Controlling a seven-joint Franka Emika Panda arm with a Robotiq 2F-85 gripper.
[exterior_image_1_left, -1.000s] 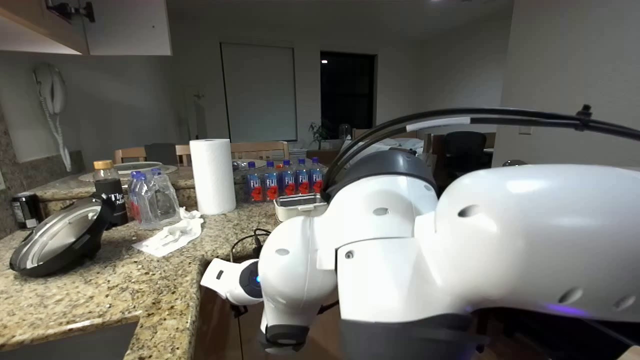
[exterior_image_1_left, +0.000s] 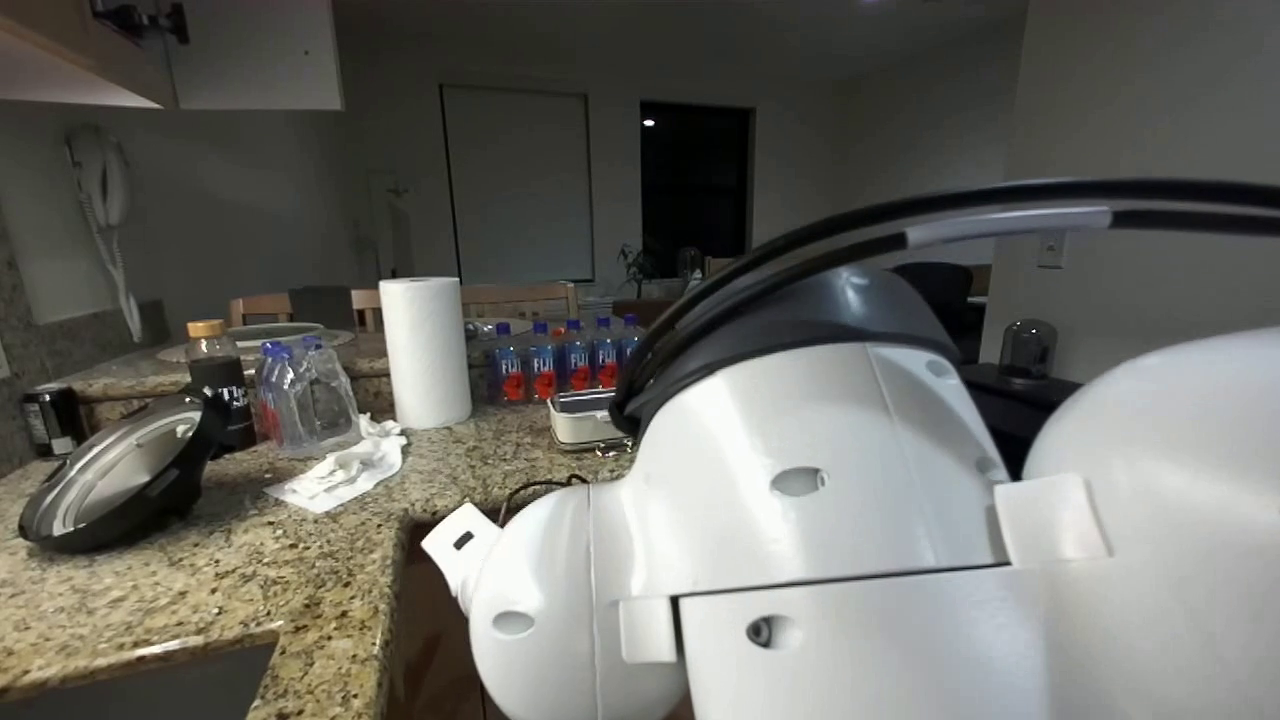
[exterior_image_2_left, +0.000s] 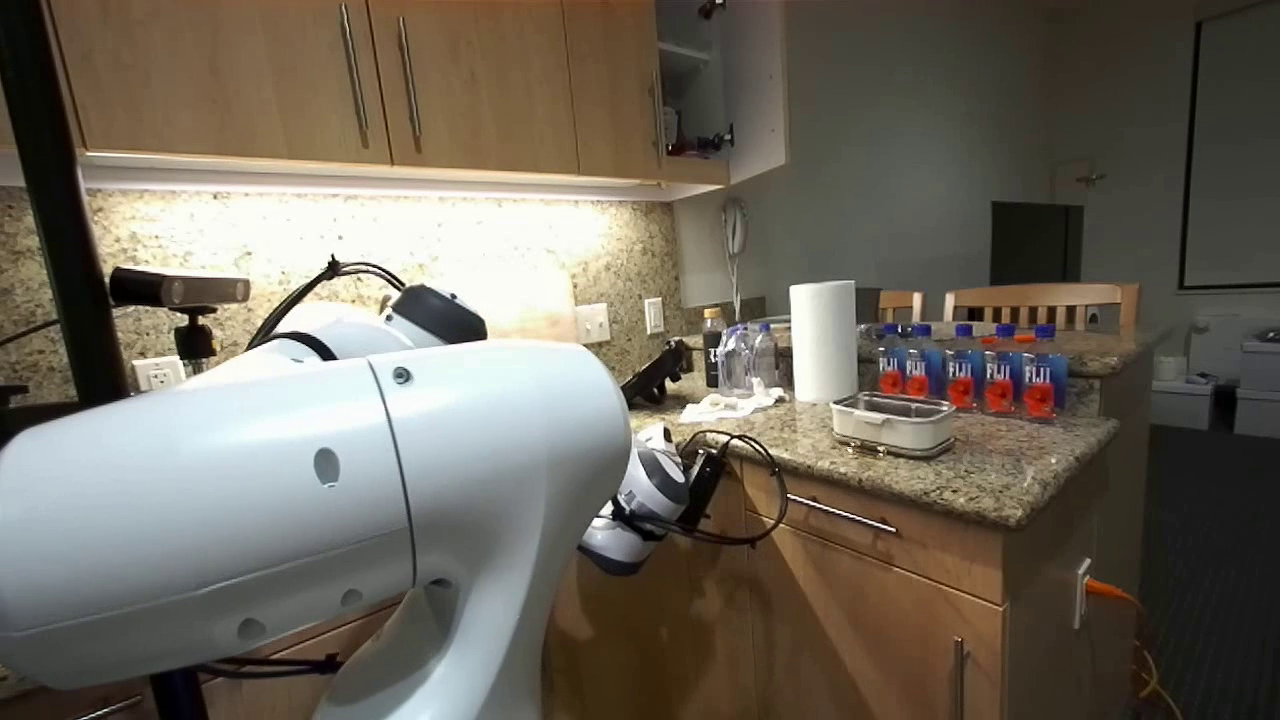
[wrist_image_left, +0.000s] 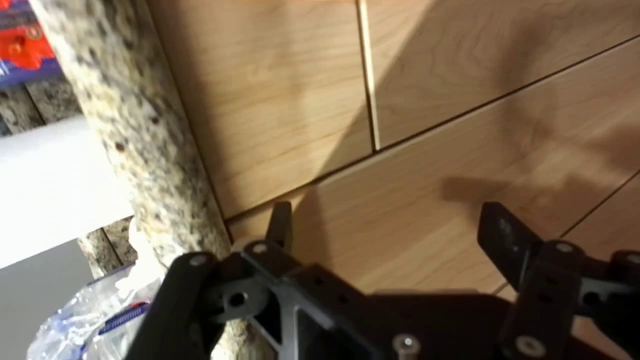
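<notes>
My gripper is open in the wrist view, and only air lies between its fingers. Behind them is the light wood cabinet front (wrist_image_left: 384, 222), with the speckled counter edge (wrist_image_left: 156, 162) slanting down to the right. From the second exterior view, the gripper (exterior_image_2_left: 708, 480) hangs low beside the counter front, partly behind cables. A cream rectangular container (exterior_image_2_left: 894, 422) rests on the counter, clear of the gripper. Several blue-capped water bottles (exterior_image_2_left: 962, 374) stand behind it. In the first exterior view the fingers are hidden behind the white arm (exterior_image_1_left: 768, 504).
A paper towel roll (exterior_image_1_left: 426, 354) stands upright near crumpled white paper (exterior_image_1_left: 348, 468), clear empty bottles (exterior_image_1_left: 306, 396) and a dark-bodied bottle (exterior_image_1_left: 220, 378). A tilted black-rimmed lid (exterior_image_1_left: 126, 474) lies left. Open counter (exterior_image_1_left: 156, 588) surrounds the sink (exterior_image_1_left: 156, 690).
The arm has shifted and looks larger in the first exterior view, its wrist partly turned and hidden behind the forearm. More of the container is covered. Objects on the counter have stayed put.
</notes>
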